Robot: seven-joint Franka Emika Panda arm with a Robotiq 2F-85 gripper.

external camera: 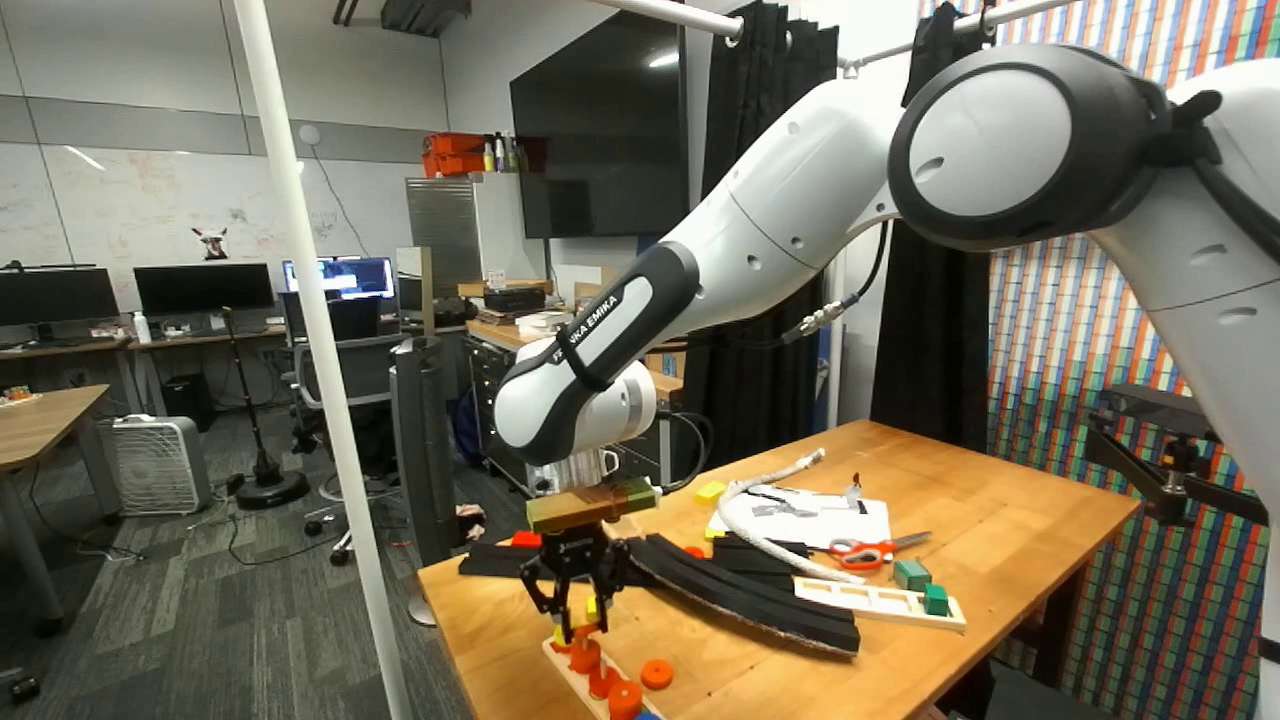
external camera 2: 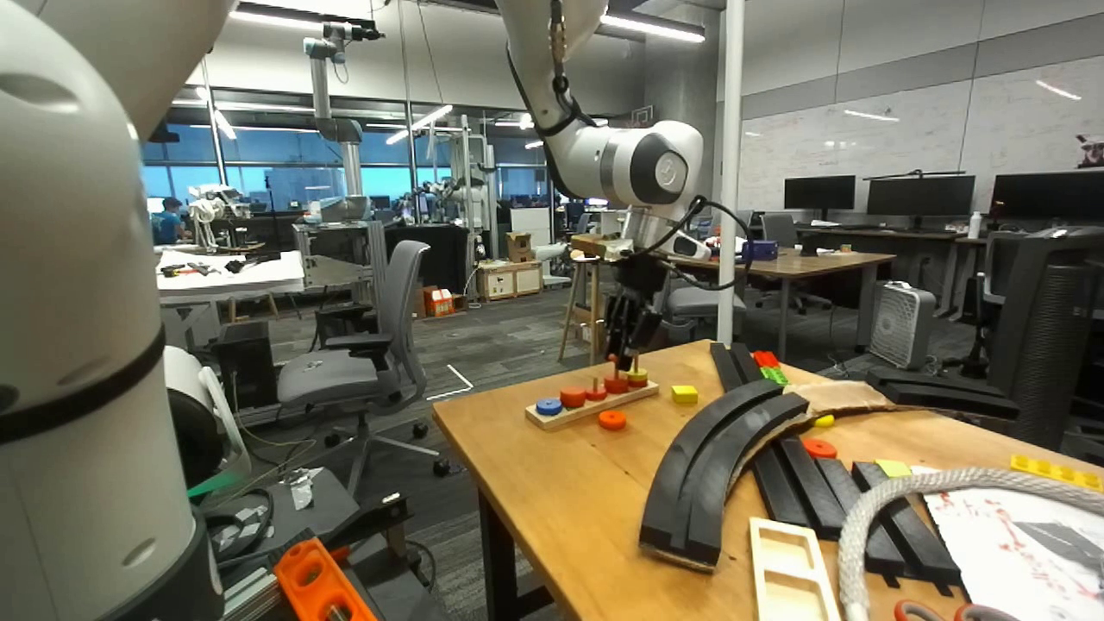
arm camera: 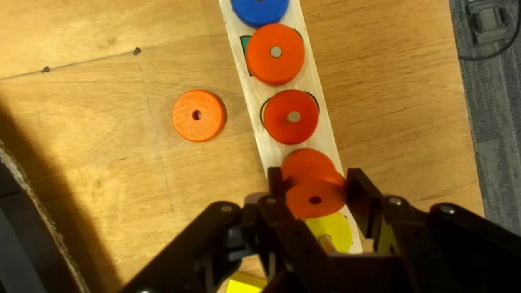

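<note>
In the wrist view my gripper is shut on an orange disc [arm camera: 316,200], gripped at its sides and tilted, with its hole showing. Close beneath it, another orange disc [arm camera: 306,160] sits on the wooden peg board [arm camera: 273,155]; whether the two touch I cannot tell. A yellow disc [arm camera: 337,228] lies at the near end by a peg. Farther along the board come a red-orange disc [arm camera: 288,127], an orange disc [arm camera: 267,63] and a blue disc [arm camera: 259,10]. Exterior view 1 has the gripper [external camera: 584,626] low over the board's far end.
A loose orange disc [arm camera: 188,119] rests flat beside the board. Yellow block [external camera 2: 684,394] stands near the board's end. Black curved track pieces [external camera 2: 688,466], a rope [external camera 2: 864,517] and scissors [external camera: 861,552] occupy the rest of the table. The board lies close to the table edge.
</note>
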